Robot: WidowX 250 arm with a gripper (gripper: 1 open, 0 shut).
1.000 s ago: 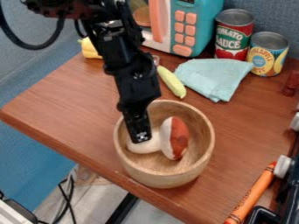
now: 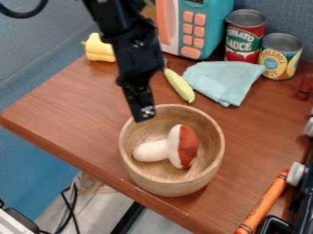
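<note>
A wooden bowl stands near the table's front edge, holding a white and red toy mushroom. My black gripper hangs above the bowl's back left rim, angled downward. Whether its fingers are open or shut is hard to tell in the dark shape.
At the back are a yellow pepper, yellow corn, a teal toy microwave, a cloth and cans. A large crayon lies at the right. The table's left part is clear.
My gripper has risen out of the bowl, up and back from the toy mushroom, which stays in the bowl.
</note>
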